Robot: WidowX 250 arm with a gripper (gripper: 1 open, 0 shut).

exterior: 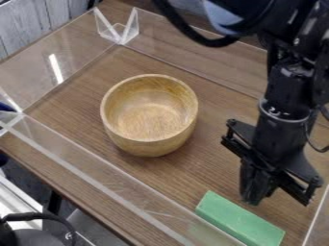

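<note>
My black gripper (257, 189) hangs at the right of the view, low over the wooden surface, its fingertips close together and pointing down, with nothing visible between them. Just below them in the view lies a green rectangular block (240, 220) near the front edge. A round wooden bowl (148, 135) stands left of the gripper.
A clear angular piece (118, 29) sits at the back left. A transparent wall (90, 159) runs along the front left, with dark equipment (33, 231) beyond it. The wooden surface (167, 58) behind the bowl is clear.
</note>
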